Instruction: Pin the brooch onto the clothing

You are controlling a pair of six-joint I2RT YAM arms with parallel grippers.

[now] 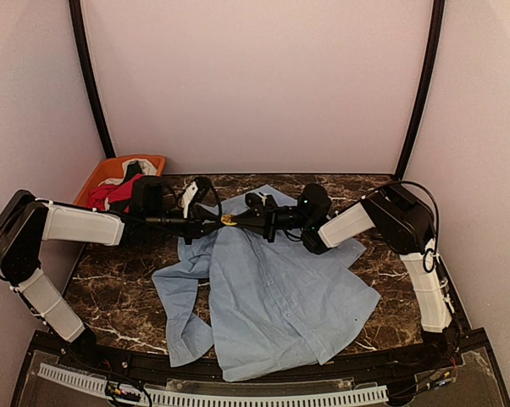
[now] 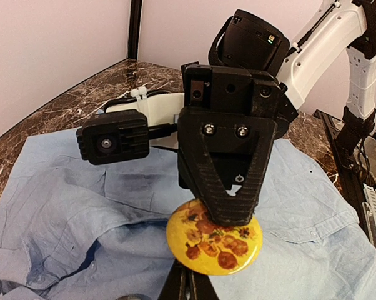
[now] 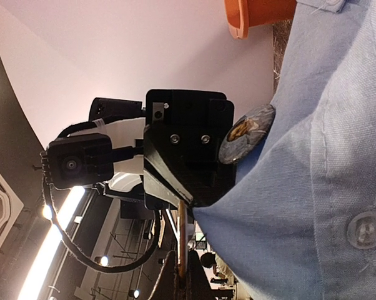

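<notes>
A yellow floral brooch is at the tips of my right gripper, which is shut on it; in the left wrist view the brooch fills the lower middle beneath the right fingers. My left gripper is shut, its tips meeting the brooch at the light-blue shirt. In the right wrist view a fold of shirt is drawn up to the left gripper's tip, and a round greyish disc shows beside that gripper. Whether the pin passes through the cloth is hidden.
An orange bin with red and white cloth stands at the back left. The shirt covers the middle of the dark marble table, which is bare at both sides.
</notes>
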